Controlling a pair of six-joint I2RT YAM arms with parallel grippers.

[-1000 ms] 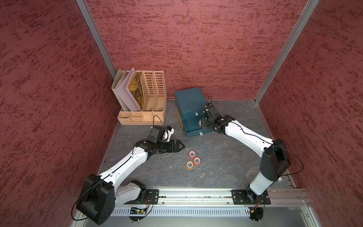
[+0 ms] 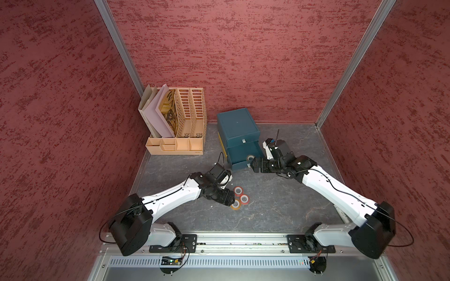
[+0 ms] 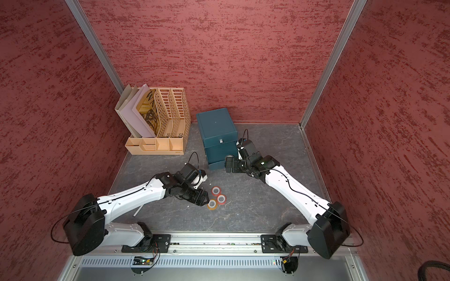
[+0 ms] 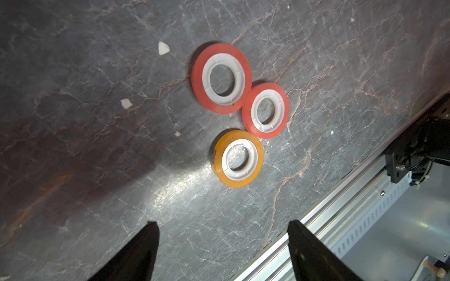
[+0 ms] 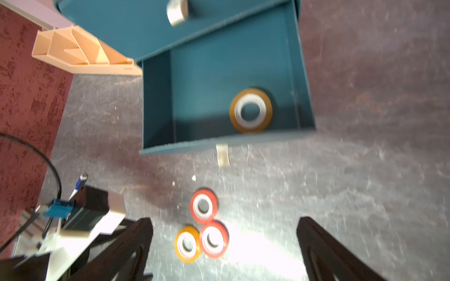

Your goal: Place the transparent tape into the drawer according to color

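Note:
Two red tape rolls, the upper (image 4: 198,79) and the lower right (image 4: 282,117), touch each other on the table. An orange-yellow roll (image 4: 224,171) rests against the lower red one. All lie flat, with white cores. My left gripper (image 2: 229,198) is beside the orange roll, its fingers (image 4: 140,248) apart and nothing between them. The teal drawer box (image 2: 237,124) has its drawer (image 5: 159,112) pulled out, and one tan-orange roll (image 5: 236,117) lies flat inside. Open and empty, my right gripper (image 2: 256,164) hangs near the drawer's front right corner.
A wooden organizer (image 2: 174,146) with folders stands at the back left. The metal rail (image 2: 239,238) runs along the front edge. Table space to the right of the rolls is clear.
My left gripper has moved right and toward the front, up to the orange roll. My right gripper has drawn out of the drawer toward the front right, uncovering the roll inside.

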